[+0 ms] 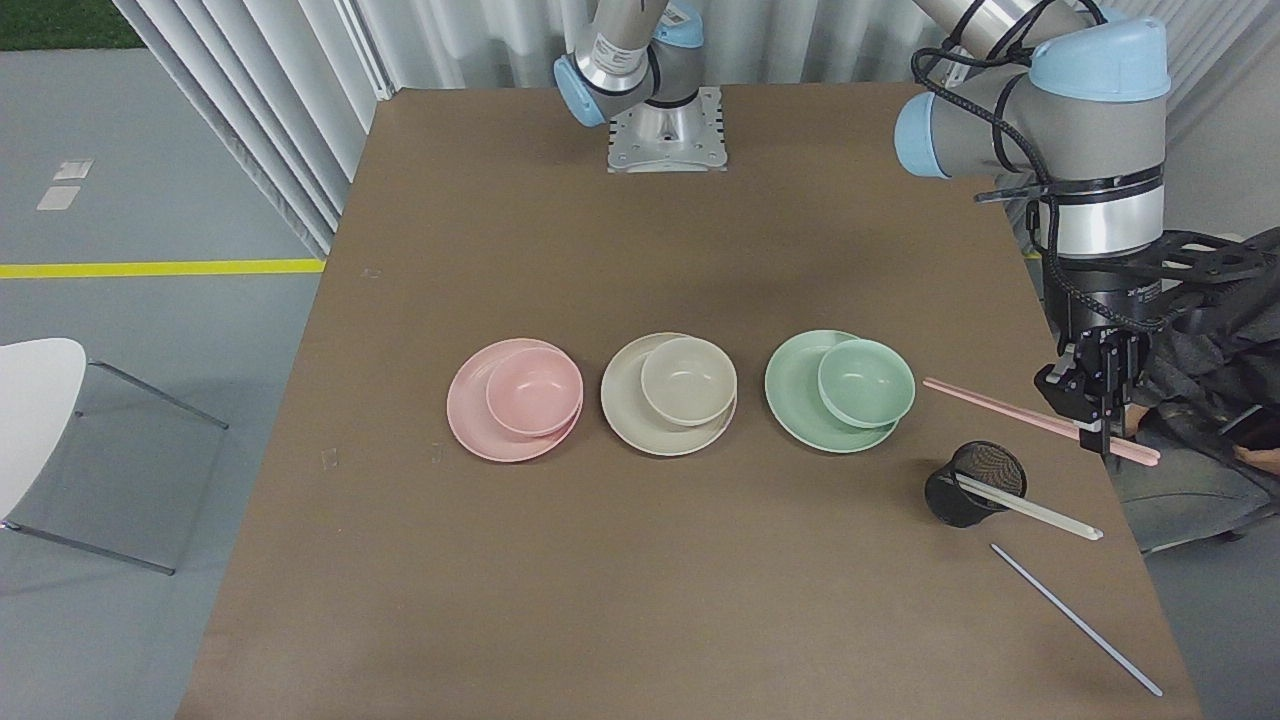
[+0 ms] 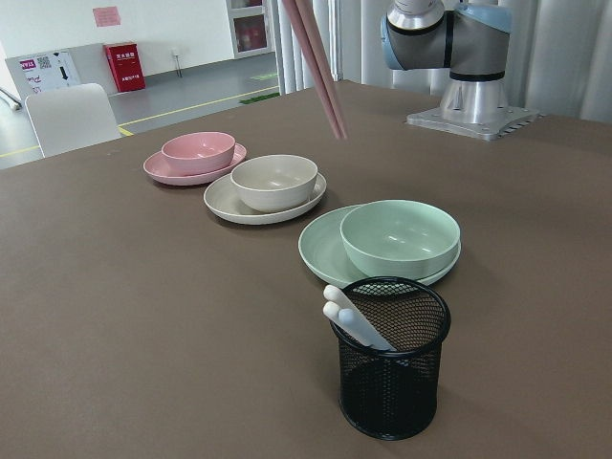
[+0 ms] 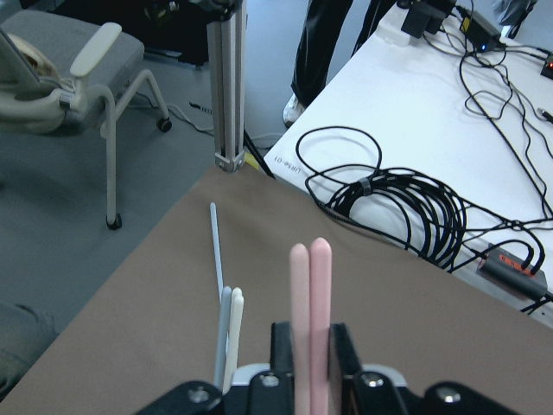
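Observation:
My gripper [image 1: 1098, 408] is shut on a pair of pink chopsticks [image 1: 996, 406], held above the table's right edge; in the left view their ends hang at the top [image 2: 316, 57], in the wrist view they point away between the fingers. Below stands a black mesh cup [image 1: 960, 504] with white chopsticks [image 1: 1044, 514] leaning in it. A single pale chopstick [image 1: 1074, 618] lies on the table. Pink bowl [image 1: 534, 390], cream bowl [image 1: 687, 379] and green bowl [image 1: 865, 382] each sit on a matching plate.
My own arm [image 1: 666, 120] stands at the back edge. A seated person [image 1: 1206, 420] is beside the right edge, close to my gripper. A white table with coiled cables [image 3: 432, 130] shows in the wrist view. The near left of the brown table is clear.

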